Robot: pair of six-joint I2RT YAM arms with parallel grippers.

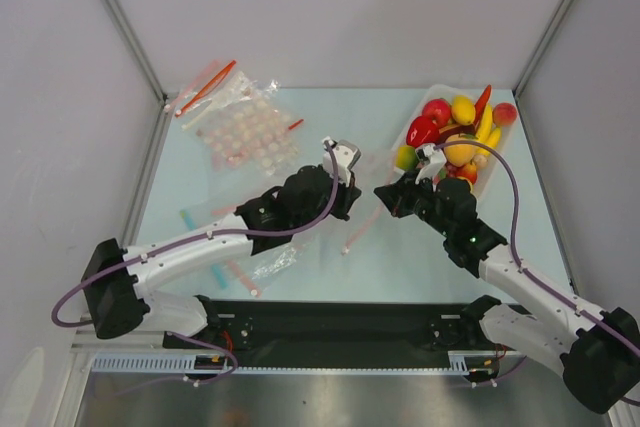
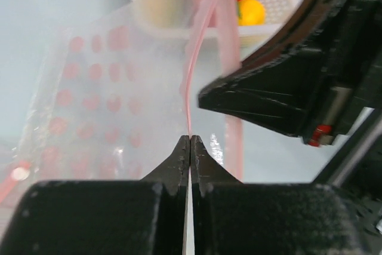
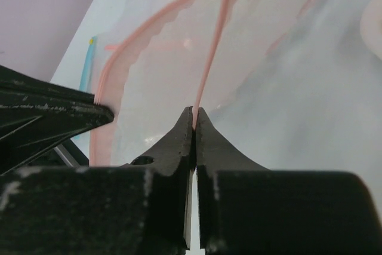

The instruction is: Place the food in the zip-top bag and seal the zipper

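A clear zip top bag point(image 1: 270, 257) with pink edge bands lies on the table, its right part lifted toward my grippers. My left gripper point(image 1: 352, 192) is shut on its edge; in the left wrist view a thin pink edge of the bag point(image 2: 191, 76) runs into the fingertips. Facing it, my right gripper point(image 1: 379, 193) is shut. In the right wrist view another pink edge of the bag point(image 3: 215, 34) meets its fingertips; whether they pinch it, I cannot tell. Assorted fruit and vegetables, among them a yellow mango point(image 1: 463, 110), fill the white basket point(image 1: 396, 169).
More bags with dotted film point(image 1: 250, 132) and a red slider point(image 1: 207, 89) lie at the back left. The basket stands at the back right, close behind my right arm. The table's right front is bare.
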